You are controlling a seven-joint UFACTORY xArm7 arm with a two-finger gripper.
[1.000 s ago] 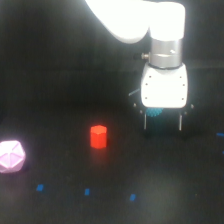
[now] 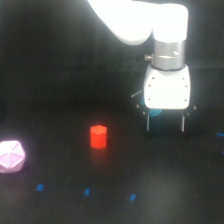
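Observation:
A white robot arm comes down from the top with its gripper (image 2: 165,123) pointing at the floor, two thin metal fingers apart. Behind or between them is a small cyan object (image 2: 154,113), partly hidden; whether the fingers touch it I cannot tell. A red block (image 2: 98,137) rests on the dark surface left of the gripper. A pale pink faceted ball (image 2: 11,156) sits at the far left.
Small blue marks (image 2: 87,192) are spread across the dark floor in front, with another at the right edge. The middle and front of the surface are otherwise clear.
The arm and gripper have shifted very slightly right and down. The red block and pink ball look unmoved.

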